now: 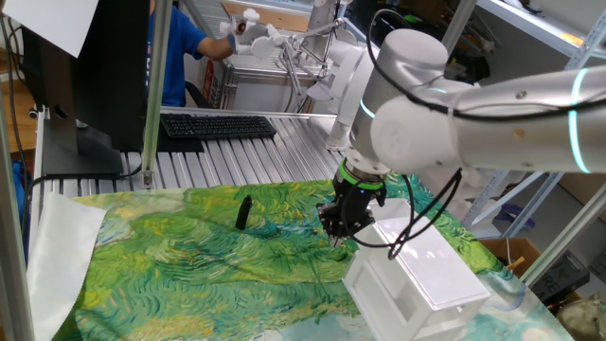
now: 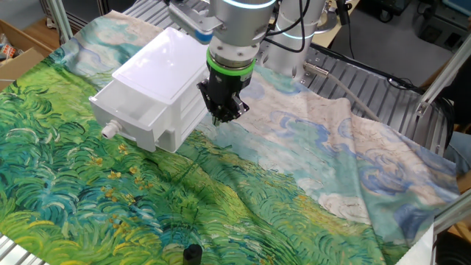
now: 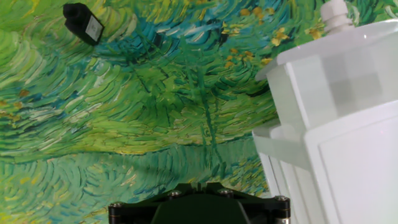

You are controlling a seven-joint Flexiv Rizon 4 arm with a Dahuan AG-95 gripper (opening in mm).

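A small black bottle (image 3: 84, 23) with a white label lies at the upper left of the wrist view. In exterior view 1 the same bottle (image 1: 244, 213) is left of the gripper, well apart from it. The white drawer box (image 2: 163, 65) has its top drawer (image 2: 126, 110) pulled out, with a white knob (image 2: 110, 130) on the front. No object shows inside the visible part of the drawer. My gripper (image 2: 218, 118) hangs beside the box, above the cloth. At the bottom of the wrist view its fingers (image 3: 180, 188) are together, with nothing visible between them.
A painted green and blue cloth (image 1: 189, 275) covers the table, largely clear around the bottle. A keyboard (image 1: 218, 126) and a monitor (image 1: 80, 85) stand at the back left. Black cables (image 1: 417, 227) loop from the arm in front of the box.
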